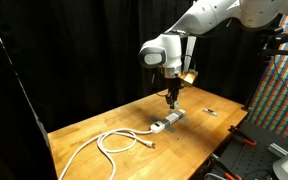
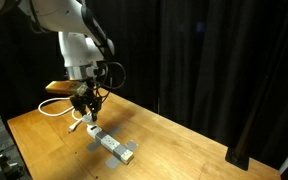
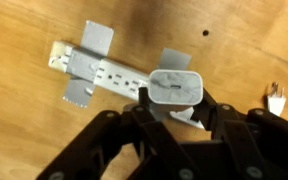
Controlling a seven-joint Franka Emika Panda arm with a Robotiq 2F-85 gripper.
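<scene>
A white power strip [image 1: 168, 122] lies on the wooden table, with grey tape patches [image 3: 99, 38] across it in the wrist view. My gripper [image 1: 174, 103] is over the strip's far part and shut on a small white block [image 3: 175, 88] with a rounded, pale grey face. In the wrist view that block covers part of the strip [image 3: 119, 77]. Exterior view 2 has the gripper [image 2: 87, 118] near one end of the strip [image 2: 113, 145]. Whether the block touches the strip I cannot tell.
A white cable [image 1: 106, 135] loops over the table to the left of the strip. A small white plug [image 3: 275, 104] lies apart at the right of the wrist view. Bare table [image 2: 184, 155] stretches away on the strip's other side.
</scene>
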